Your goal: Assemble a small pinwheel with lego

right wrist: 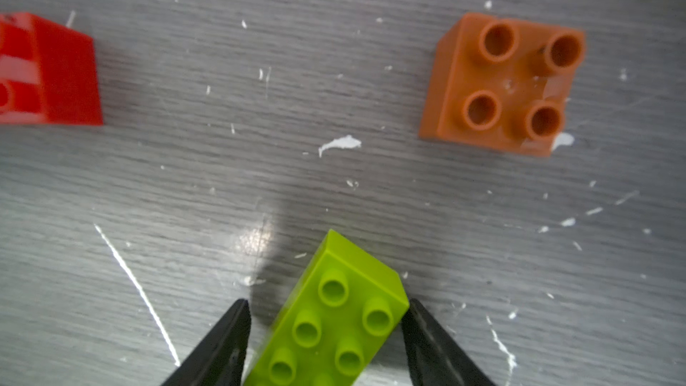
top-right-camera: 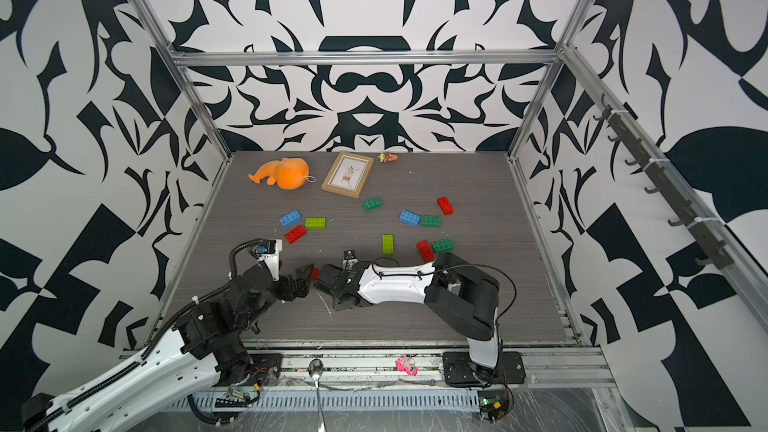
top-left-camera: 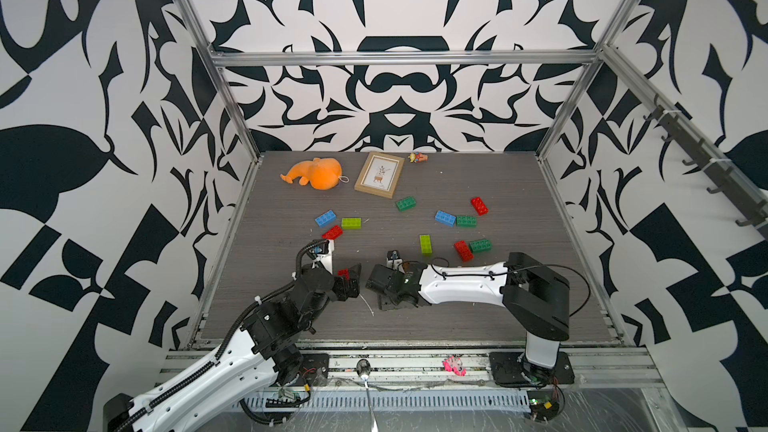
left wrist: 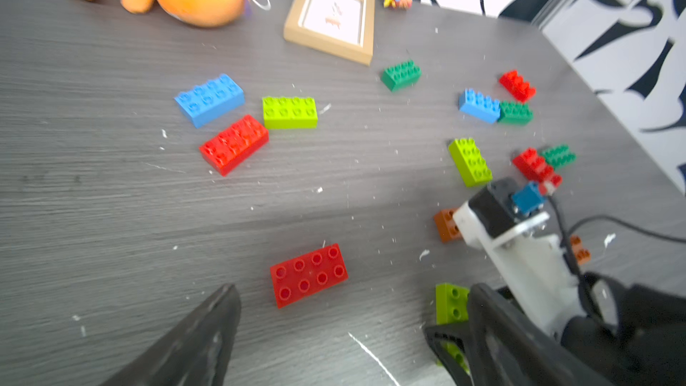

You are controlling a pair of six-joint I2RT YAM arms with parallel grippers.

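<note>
My right gripper is part open around one end of a lime brick [right wrist: 336, 318]; whether the fingers grip it cannot be told. An orange 2x2 brick [right wrist: 500, 85] and a red brick [right wrist: 64, 71] lie beyond it. In the left wrist view that red brick [left wrist: 308, 275] lies flat between and ahead of the fingers of my left gripper, which stand wide open and empty. Other bricks lie farther back: red [left wrist: 234, 144], blue [left wrist: 210, 99], lime [left wrist: 289, 113] and several at the right [top-left-camera: 466, 221].
An orange plush toy [top-left-camera: 320, 172], a wooden frame [top-left-camera: 361, 180] and a small figure [top-left-camera: 417, 157] line the table's back. The table [top-left-camera: 256, 288] is clear at the far left.
</note>
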